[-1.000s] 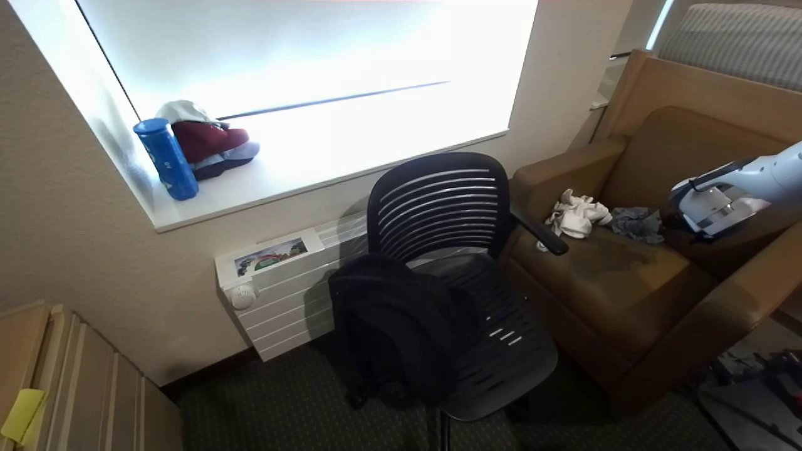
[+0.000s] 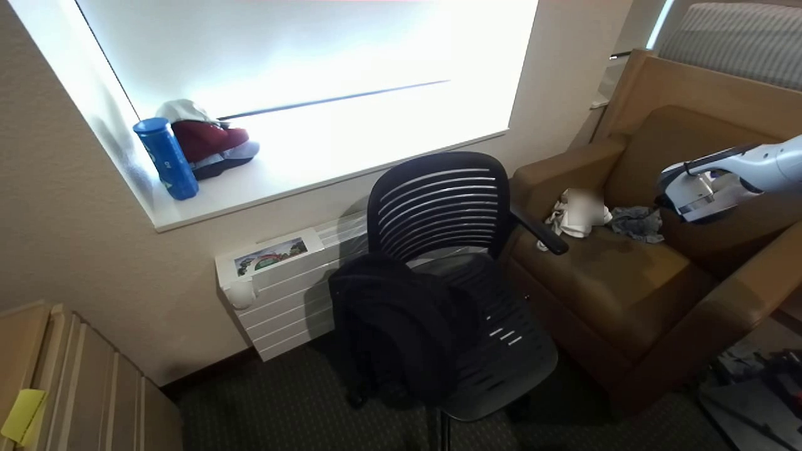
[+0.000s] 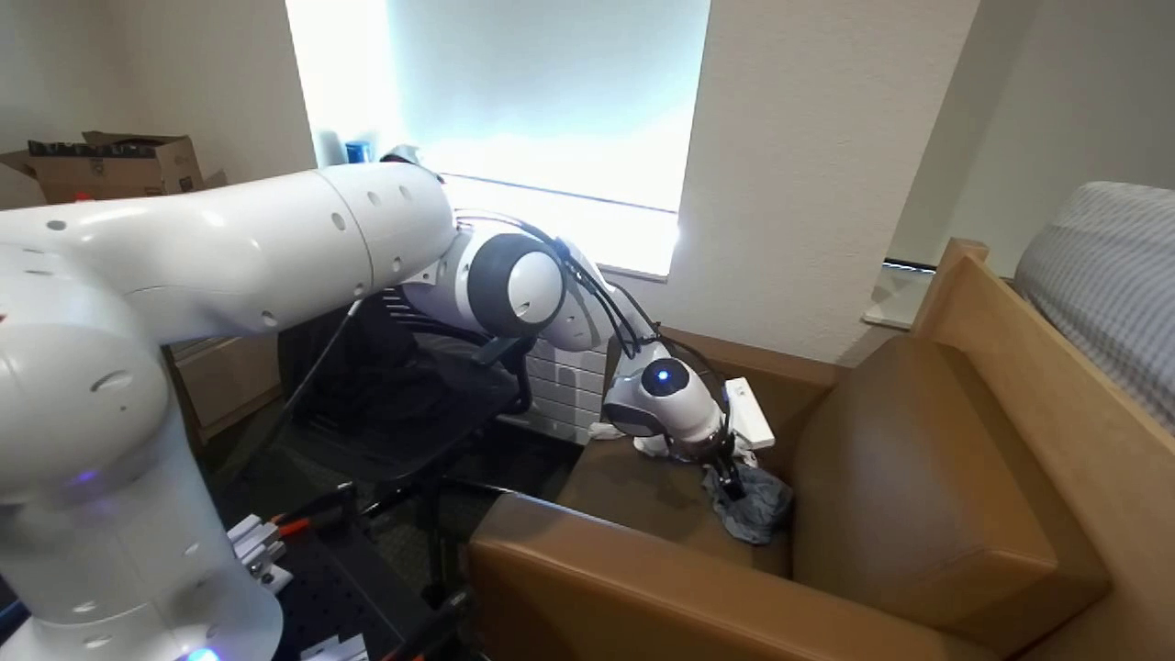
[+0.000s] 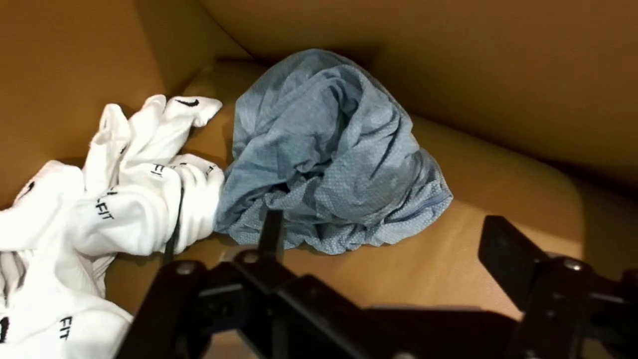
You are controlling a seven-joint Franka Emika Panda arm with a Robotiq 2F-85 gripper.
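Note:
A crumpled grey-blue cloth (image 4: 335,155) lies on the brown armchair seat (image 2: 601,278), close to the backrest. Just left of it in the wrist view is a pile of white socks (image 4: 119,203) with black lettering, touching or nearly touching the cloth. My gripper is open, its fingers wide apart and nothing held between them. The left finger's tip (image 4: 272,230) overlaps the cloth's lower edge in the wrist view, while the right one stands over bare seat. In exterior view 2 the gripper (image 3: 729,474) appears above the grey cloth (image 3: 751,505); contact cannot be told.
The armchair's backrest (image 3: 914,474) and armrest (image 3: 661,584) close in the seat. A black office chair (image 2: 443,203) with a dark garment (image 2: 406,323) stands beside it. On the windowsill are a blue bottle (image 2: 166,159) and caps (image 2: 207,141). The front seat is clear.
The arm's end has shifted slightly left in exterior view 1, toward the grey cloth. The cloth and socks appear to lie where they were.

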